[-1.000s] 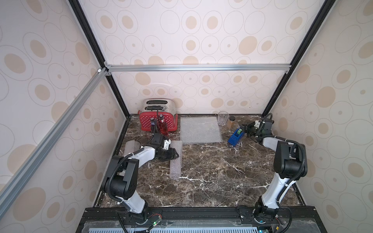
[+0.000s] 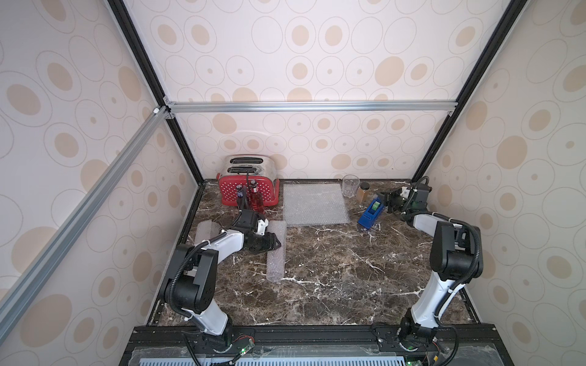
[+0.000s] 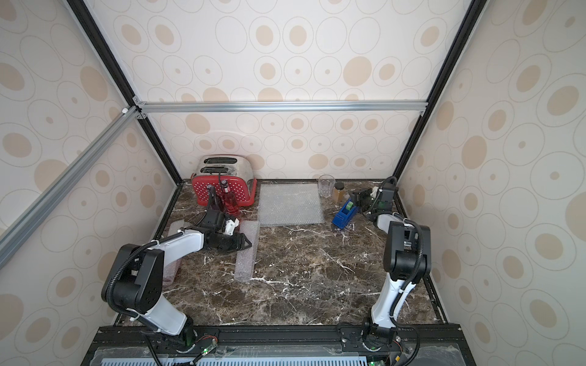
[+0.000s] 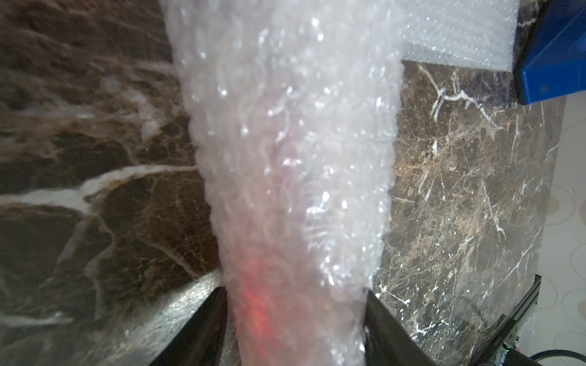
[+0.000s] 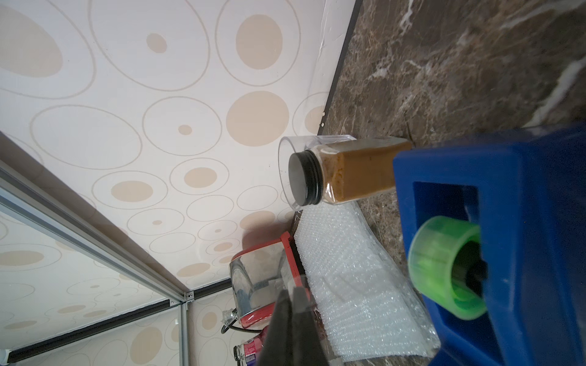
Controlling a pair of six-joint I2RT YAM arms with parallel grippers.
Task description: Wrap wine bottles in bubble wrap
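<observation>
A bubble-wrapped roll [image 4: 299, 158] fills the left wrist view, with red showing faintly through the wrap. My left gripper is shut on it near one end, one finger against each side. Flat bubble wrap sheets [image 2: 314, 204] lie at the back middle. Two unwrapped dark-necked bottles [image 2: 255, 198] stand before the toaster. My right gripper is shut, its fingertips together with a faint clear strip, apparently tape, at them. Beside it stands the blue tape dispenser [image 2: 371, 213] with a green roll [image 5: 442, 262].
Another bubble-wrapped roll [image 2: 206, 230] lies behind the left arm, partly hidden. The red toaster [image 2: 268, 190] stands at the back left. A clear glass [image 2: 349, 185] and a brown jar [image 2: 362, 192] are near the back right. The front middle of the marble surface [image 2: 341, 280] is clear.
The right gripper has shifted very slightly by the tape dispenser. The left arm and the roll it holds look unmoved.
</observation>
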